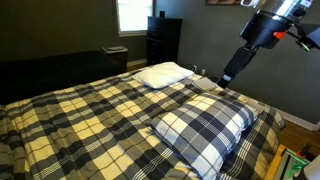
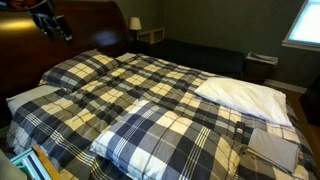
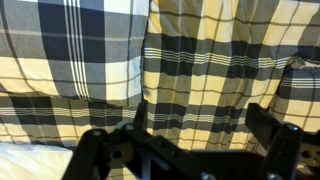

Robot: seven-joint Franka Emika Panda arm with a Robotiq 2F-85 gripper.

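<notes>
My gripper stands open above the bed, and only plaid bedding shows between its fingers. From the side it appears high over the bed [image 1: 228, 82], near the headboard corner [image 2: 56, 36], touching nothing. A blue-and-white plaid pillow [image 2: 165, 140] lies flat on the plaid bedspread [image 2: 150, 82]; the other exterior view has the plaid pillow [image 1: 205, 128] toward the bottom. Farther off rests a white pillow [image 2: 245, 102]. In the wrist view a plaid pillow's corner [image 3: 75, 50] fills the upper left, with something white [image 3: 30, 160] at lower left.
Another plaid pillow [image 2: 78, 70] leans by the dark headboard [image 2: 95, 25], white bedding [image 2: 30, 98] beside it. A grey folded item [image 2: 272, 148] lies at the bed's right side. Much of the bedspread [image 1: 80, 125] is bare.
</notes>
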